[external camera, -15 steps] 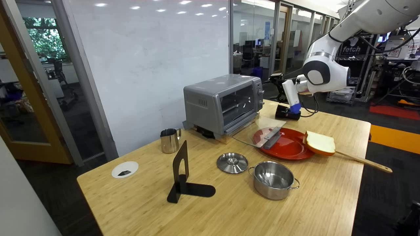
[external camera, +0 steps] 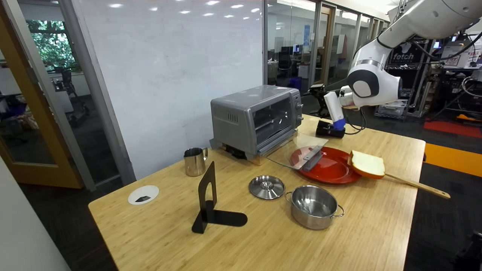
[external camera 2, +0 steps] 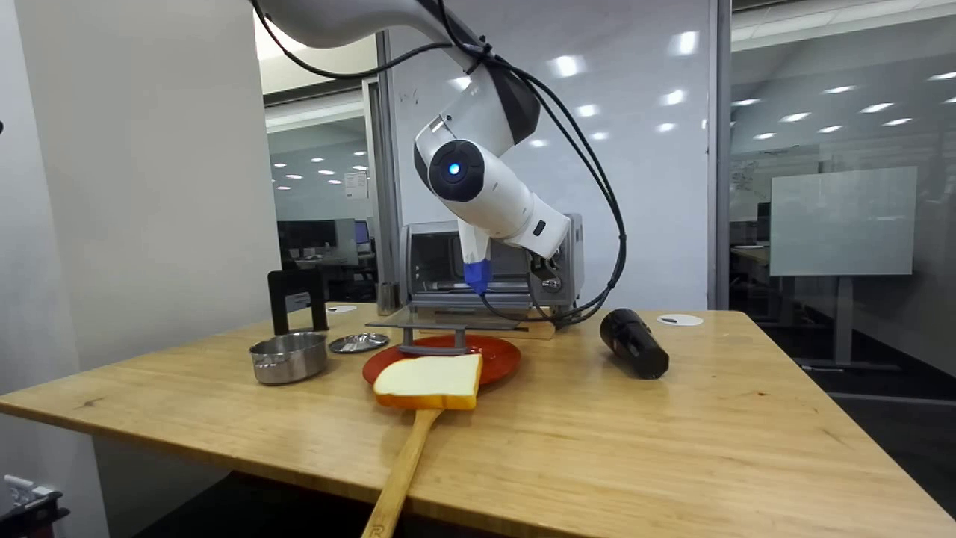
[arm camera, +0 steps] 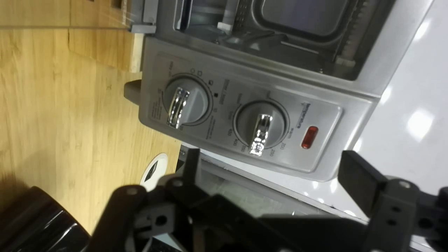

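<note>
My gripper is open, its two black fingers spread wide with nothing between them. It faces the control panel of the grey toaster oven (external camera: 232, 113), which has two round knobs. The temperature knob (arm camera: 260, 126) lies in front of the gap between the fingers, and the timer knob (arm camera: 186, 100) is further to the left in the wrist view. A red indicator lamp (arm camera: 309, 137) sits beside the temperature knob. The oven's glass door (external camera: 293, 151) is folded down over part of a red plate (external camera: 336, 165). In exterior view 1 my gripper is partly visible near the oven's right end.
A bread slice (external camera 2: 430, 376) rests on a wooden spatula (external camera 2: 408, 466) at the plate's edge. A steel pot (external camera: 314, 208), its lid (external camera: 266, 187), a steel pitcher (external camera: 194, 162) and a black bookend (external camera: 208, 203) stand left. A black cylinder (external camera 2: 633, 342) lies on the right side of the table.
</note>
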